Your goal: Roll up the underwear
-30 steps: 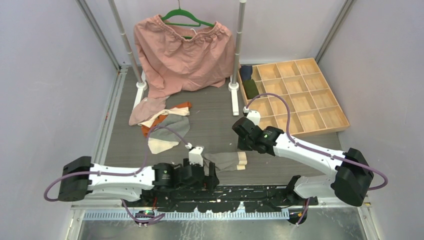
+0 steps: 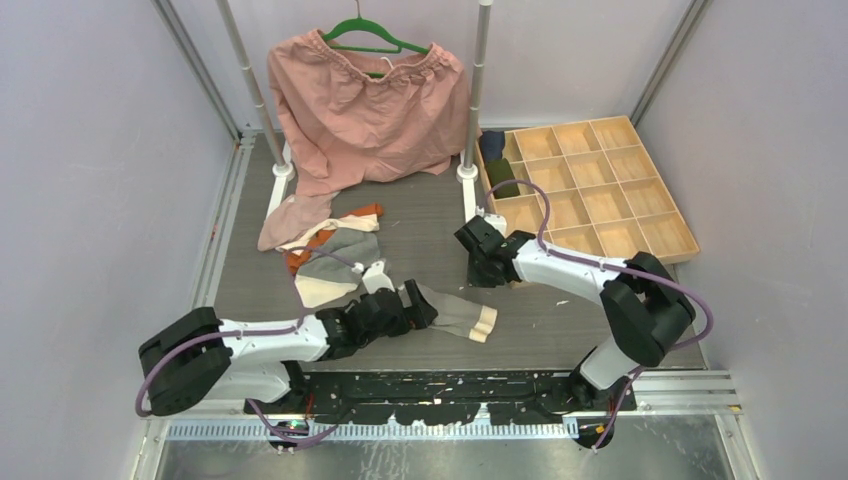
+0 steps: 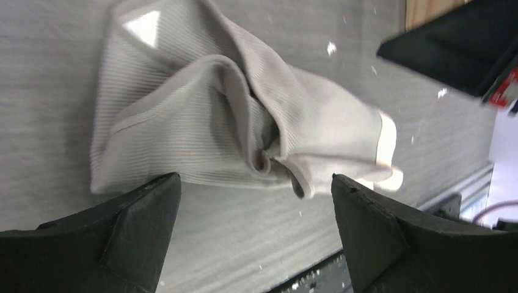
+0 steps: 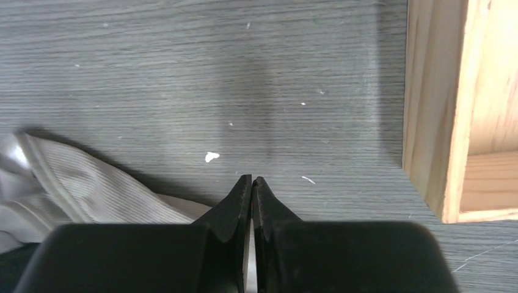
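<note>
A grey piece of underwear with cream bands lies on the table in front of me. In the left wrist view its cloth is creased and partly doubled over. My left gripper is open, its fingers well apart at the near edge of the cloth, and no grip on it shows. From above, the left gripper covers the left part of the garment. Beyond the garment's right half, my right gripper hangs apart from it. The right gripper's fingertips nearly meet, with nothing seen held between them.
A wooden compartment box stands at the back right, with two dark rolled cloths in its left compartments. Several loose garments lie at the left. Pink shorts hang from a green hanger at the back. Bare table lies between them.
My left gripper has moved away from the front edge over the garment, whose left part is now bunched and whose banded end has turned slightly. The right gripper has shifted a little left.
</note>
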